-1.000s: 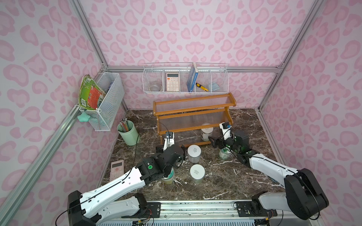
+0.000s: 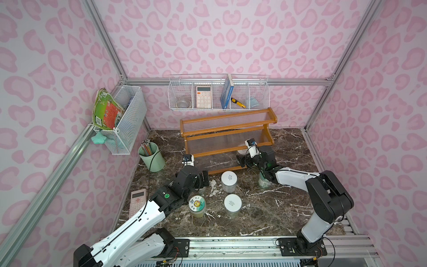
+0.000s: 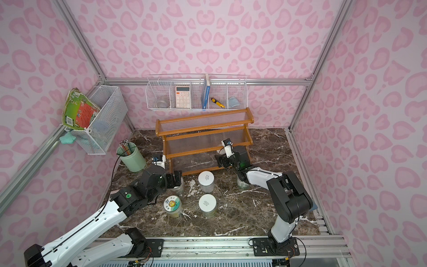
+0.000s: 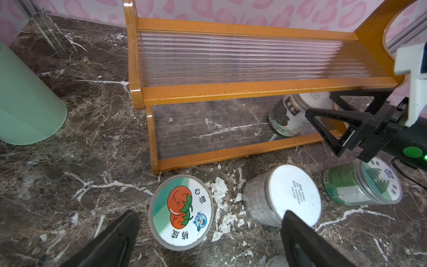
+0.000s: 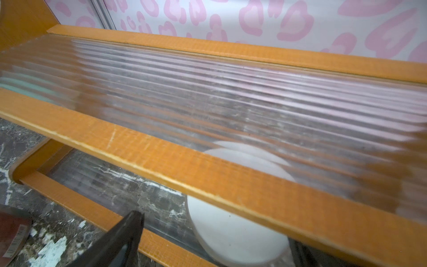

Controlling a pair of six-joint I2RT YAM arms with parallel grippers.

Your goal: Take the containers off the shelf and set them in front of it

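A jar [image 4: 284, 116] with a dark label and white lid stands upright on the lower tier of the wooden shelf [image 4: 249, 91], towards its right end. In the right wrist view its pale round lid [image 5: 231, 222] shows partly behind the shelf's upper rail. My right gripper is open at the shelf front, its fingers on either side of the lid; whether they touch the jar cannot be told. My left gripper is open above the table, over a jar with a tomato-picture lid [image 4: 181, 211], holding nothing.
On the table in front of the shelf stand white-lidded jars [image 2: 229, 179], and a green-labelled jar [image 4: 362, 180] stands upright beneath my right gripper. A green pen cup [image 2: 152, 158] is to the left. The shelf's middle is empty.
My right gripper has moved left and inward to the jar on the shelf. The left arm has shifted left, uncovering more of a colourful lid. The shelf has shifted very slightly left.
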